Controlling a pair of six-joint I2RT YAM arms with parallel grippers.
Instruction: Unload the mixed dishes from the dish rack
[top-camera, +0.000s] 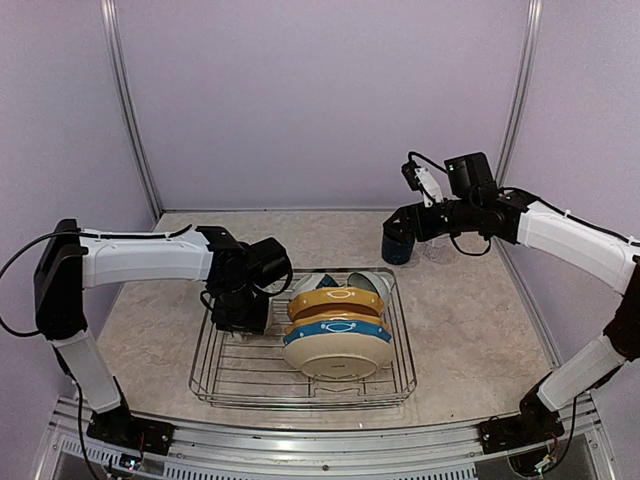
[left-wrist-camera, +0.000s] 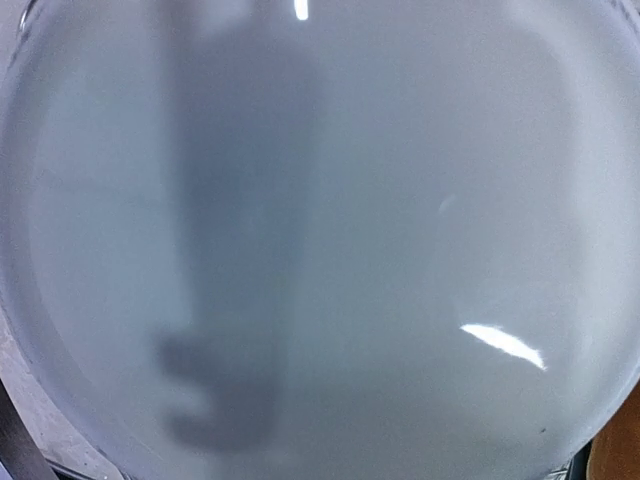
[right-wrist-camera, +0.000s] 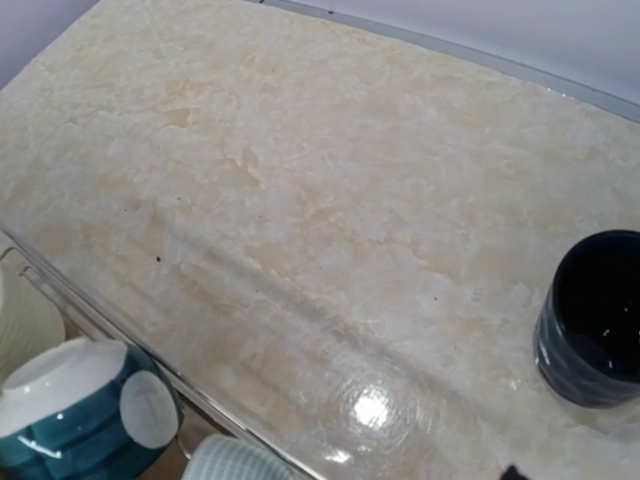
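Observation:
In the top view my left gripper (top-camera: 241, 318) is over the left side of the wire dish rack (top-camera: 302, 405). A white mug (top-camera: 238, 335) lies beneath it, almost wholly covered. A smooth pale round surface (left-wrist-camera: 380, 220) fills the left wrist view; whether the gripper is open or shut cannot be made out there. My right gripper (top-camera: 410, 224) hangs open above the back right counter, by a dark blue cup (top-camera: 397, 250). That cup (right-wrist-camera: 592, 330) stands upright in the right wrist view, with nothing held beside it. Stacked bowls and plates (top-camera: 338, 355) lean in the rack's right half.
Behind the stack sit a teal-and-white cup (right-wrist-camera: 90, 410) and a green-grey cup (top-camera: 370, 285). A clear glass (top-camera: 437, 248) stands right of the dark cup. The counter (top-camera: 450, 340) right of the rack is bare.

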